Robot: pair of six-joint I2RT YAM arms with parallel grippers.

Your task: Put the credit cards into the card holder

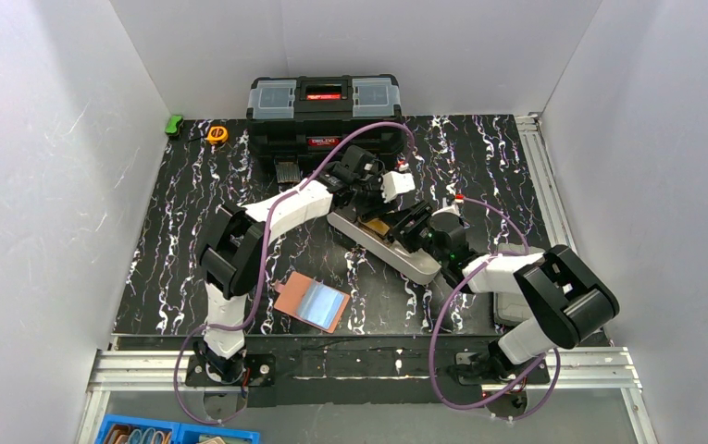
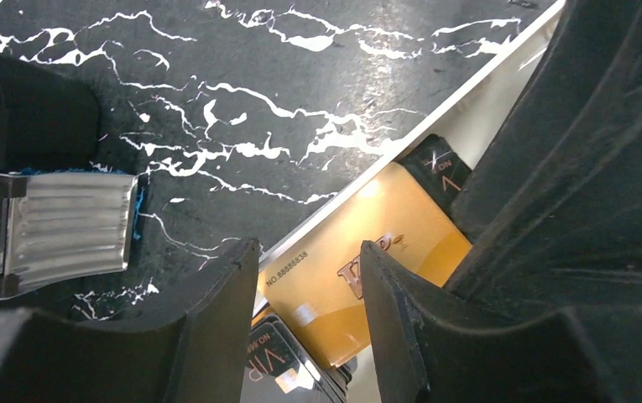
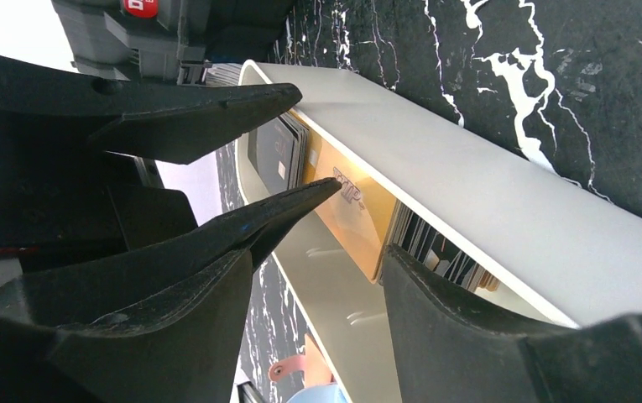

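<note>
A white tray (image 1: 385,257) holds stacked cards, with an orange card (image 2: 317,294) on top or at the front and dark cards (image 3: 274,153) beside it. My left gripper stands open over the orange card, nothing visibly held. My right gripper is at the tray, its fingers apart over the cards; whether a card edge sits between them is unclear. The card holder (image 1: 291,298), salmon with a clear sleeve, lies open on the table at the front, left of the tray.
A black toolbox (image 1: 324,129) stands at the back, with a yellow tape item (image 1: 217,133) and a green item (image 1: 173,125) to its left. A pale case (image 1: 511,305) lies at the front right. The table's left part is mostly clear.
</note>
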